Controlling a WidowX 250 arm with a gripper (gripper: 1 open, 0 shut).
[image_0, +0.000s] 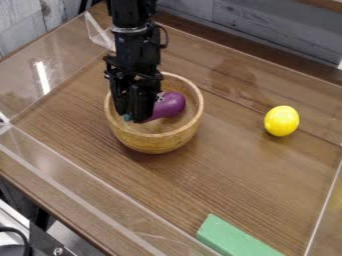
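Note:
My black gripper (134, 98) reaches down from the top into the left part of a wooden bowl (167, 140). A purple oblong object (170, 103), like an eggplant, lies in the bowl just right of the fingers. The fingertips are dark and overlap, so whether they hold anything cannot be told.
A yellow lemon (281, 120) rests on the wooden table (107, 190) to the right. A green block (235, 237) lies at the front right edge. The table's middle front and left side are clear.

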